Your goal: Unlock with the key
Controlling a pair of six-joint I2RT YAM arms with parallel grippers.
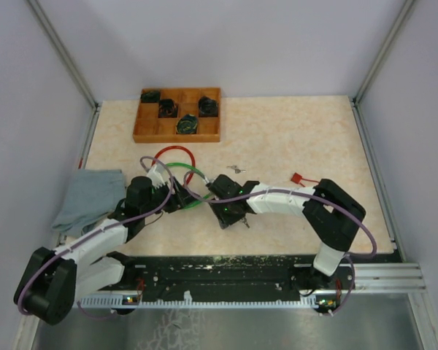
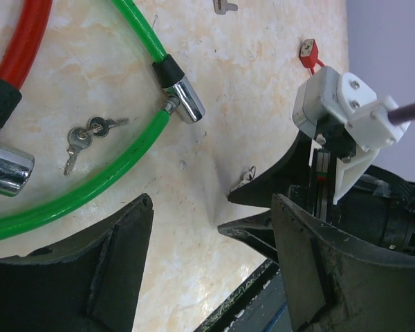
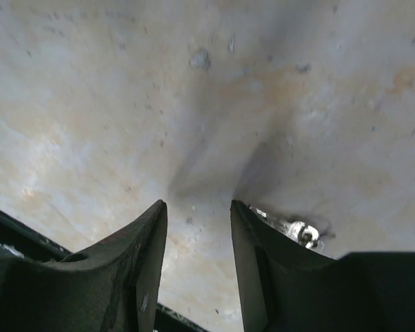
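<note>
My right gripper point(image 1: 223, 215) is low over the table, fingers part open, its fingers point(image 3: 142, 263) beside a small key point(image 3: 290, 228) lying on the surface, partly hidden by a fingertip. My left gripper stands open above a green cable lock point(image 2: 104, 183) and a red cable lock point(image 2: 17, 48). Two keys on a ring point(image 2: 83, 138) lie between those locks, and another key point(image 2: 225, 7) lies further back. A red padlock point(image 1: 297, 177) with a red loop sits at the right of the table.
A wooden sectioned tray point(image 1: 175, 137) with dark items stands at the back left. A folded grey cloth point(image 1: 84, 200) lies at the left edge. The back right of the table is clear.
</note>
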